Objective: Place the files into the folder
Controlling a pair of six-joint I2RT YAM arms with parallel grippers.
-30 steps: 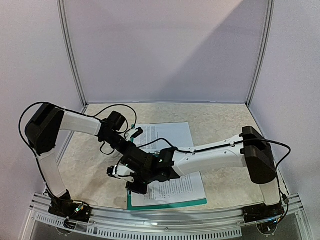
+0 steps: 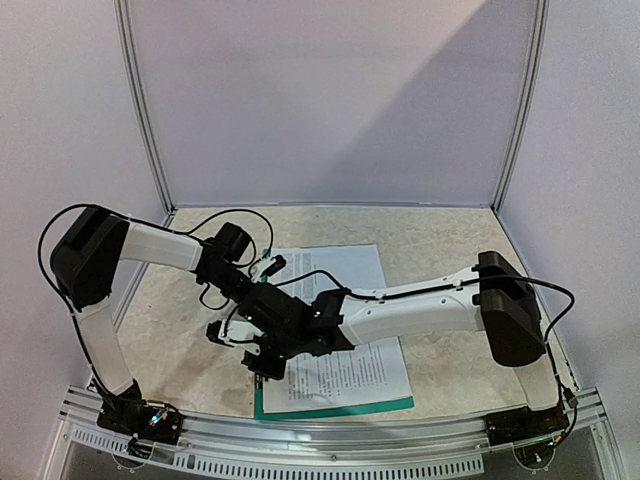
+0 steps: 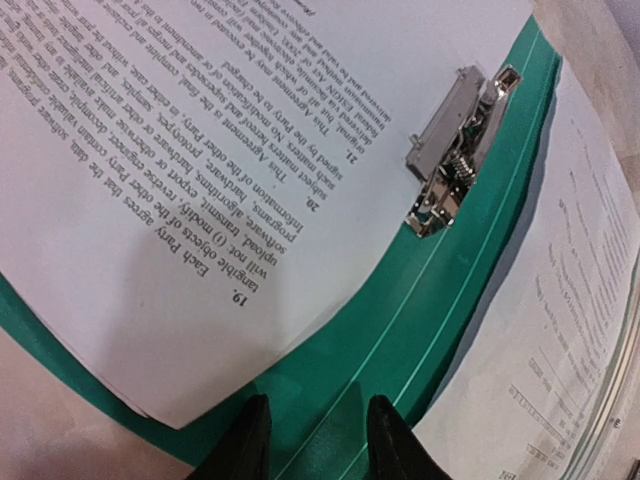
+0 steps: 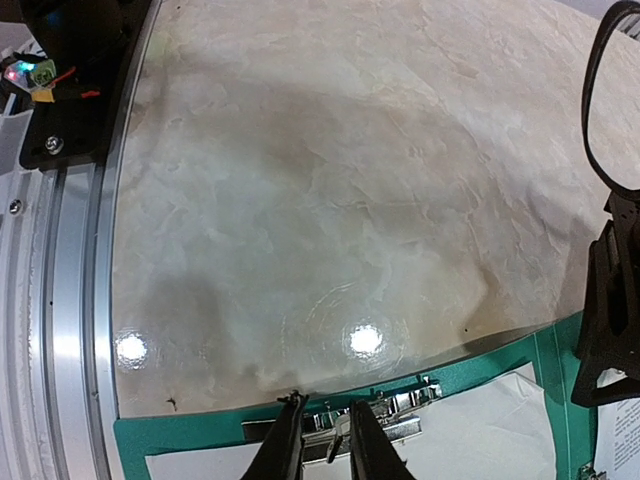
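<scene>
The green folder (image 2: 340, 410) lies open, white printed sheets on both halves. In the left wrist view, one sheet (image 3: 200, 150) covers much of the near half beside a metal clip (image 3: 455, 150); another sheet (image 3: 560, 290) is past the fold. My left gripper is open above the green fold (image 3: 335, 385), nothing between its fingers. My right gripper stands parted at a second metal clip (image 4: 400, 403) by the folder's edge; its fingers (image 4: 288, 440) are on either side of a clip lever. Whether they touch it I cannot tell.
Both arms cover the folder's middle in the top view. A black part of the left arm (image 4: 612, 300) is close by in the right wrist view. Bare tabletop (image 2: 455, 240) lies to the right, and a metal rail (image 2: 330, 440) runs along the front.
The right gripper and forearm have shifted slightly leftward in the top view. The left arm and folder look unmoved.
</scene>
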